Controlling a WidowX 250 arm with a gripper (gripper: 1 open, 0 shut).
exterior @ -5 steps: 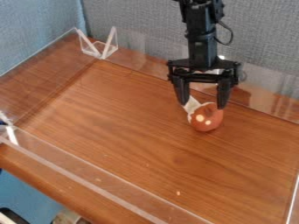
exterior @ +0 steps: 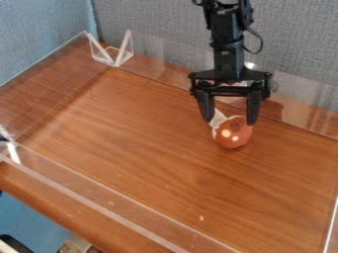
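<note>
My black gripper (exterior: 228,109) hangs at the upper middle right of the wooden tray, its two fingers spread apart. Just below it an orange-red round object (exterior: 235,134) with light spots and a white part at its upper left rests on the wooden floor. The fingertips are above and around the top of this object; whether they touch it I cannot tell.
The wooden surface (exterior: 145,168) is clear elsewhere, bounded by clear plastic walls. A clear plastic bracket (exterior: 119,51) stands at the back left corner. A grey textured panel (exterior: 158,30) rises behind.
The gripper has shifted very slightly since a second ago; the orange-red object looks unmoved.
</note>
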